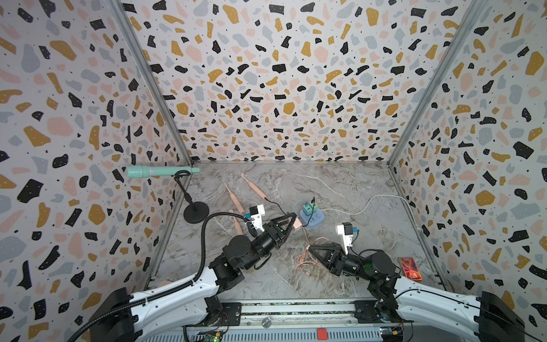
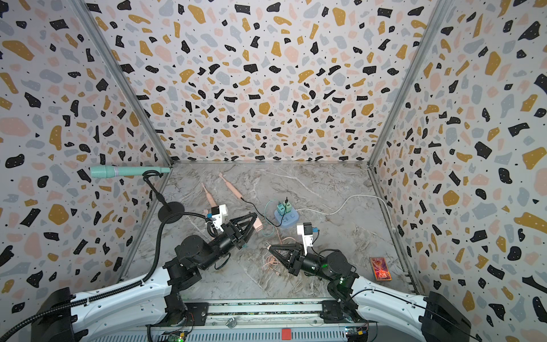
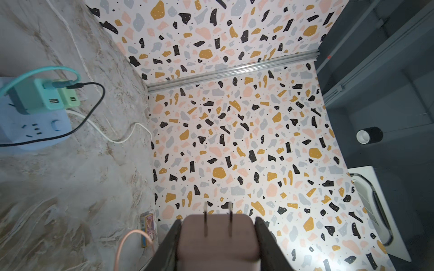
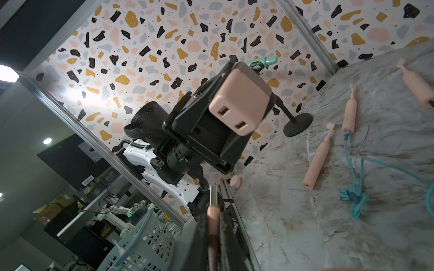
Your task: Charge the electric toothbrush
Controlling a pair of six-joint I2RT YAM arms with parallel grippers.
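My left gripper [image 1: 293,222] is shut on a pink charger plug, whose two USB ports face my right wrist camera; its prongs show in the left wrist view. My right gripper [image 1: 309,248] is shut on a pink cable's connector [image 4: 213,230], held below and right of the charger, apart from it. Pink toothbrushes [image 4: 318,160] lie at the left of the marble table, one trailing a cyan cable [image 4: 361,180]. A pale blue power strip [image 1: 312,218] carries green chargers [image 3: 47,97] behind the grippers.
A black stand [image 1: 196,212] holds a long mint tube [image 1: 151,171] at the left wall. A card box [image 1: 410,268] lies near the right front. A white cable [image 3: 115,140] runs rightward. The back of the table is mostly clear.
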